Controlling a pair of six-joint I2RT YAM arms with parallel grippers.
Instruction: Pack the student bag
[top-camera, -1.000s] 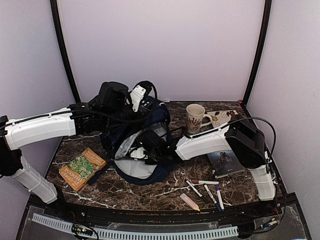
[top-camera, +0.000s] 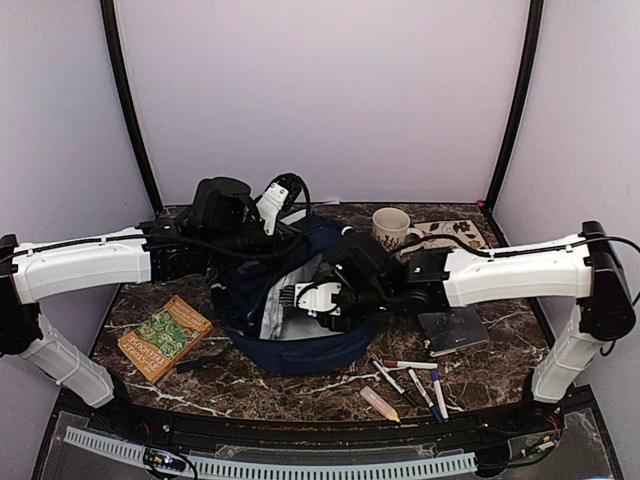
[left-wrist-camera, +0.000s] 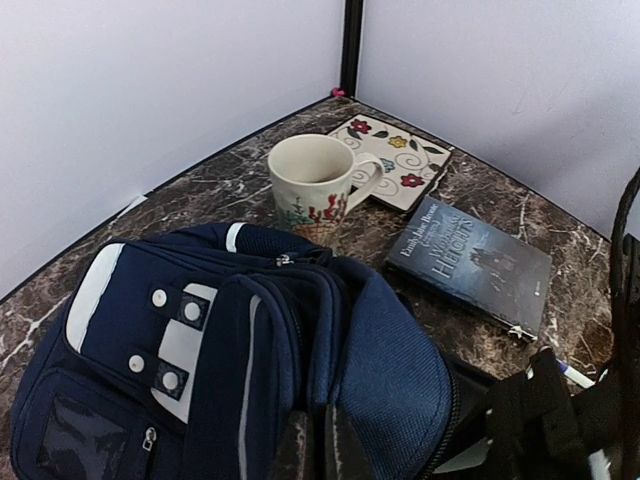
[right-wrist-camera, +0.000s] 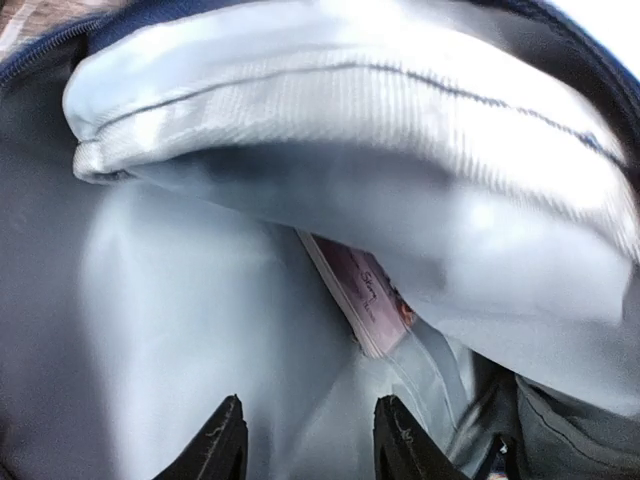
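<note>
The navy student bag (top-camera: 268, 352) lies tipped with its mouth towards the front and its pale grey lining showing. At its upper edge, my left gripper is shut on the bag's blue fabric. My right gripper is inside the bag's mouth; its fingertips stand apart with grey lining visible between them, and I cannot tell whether they grip any of it. Deeper in, past those fingertips, a book (right-wrist-camera: 362, 290) rests partly hidden under a lining flap. An orange-and-green book (top-camera: 165, 338) and a dark book (left-wrist-camera: 470, 262) lie outside the bag.
Several pens and markers (top-camera: 438, 390) and a pink highlighter (top-camera: 379, 404) lie on the front right of the table. A mug (left-wrist-camera: 312, 180) and a flower-patterned book or board (left-wrist-camera: 398, 160) are at the back right. Bare marble tabletop (top-camera: 250, 392) shows along the front.
My right arm has swung out to the right, and its gripper has moved slightly right across the bag's mouth. The left gripper has lowered slightly with the bag's upper edge, and the mouth sits a little further right.
</note>
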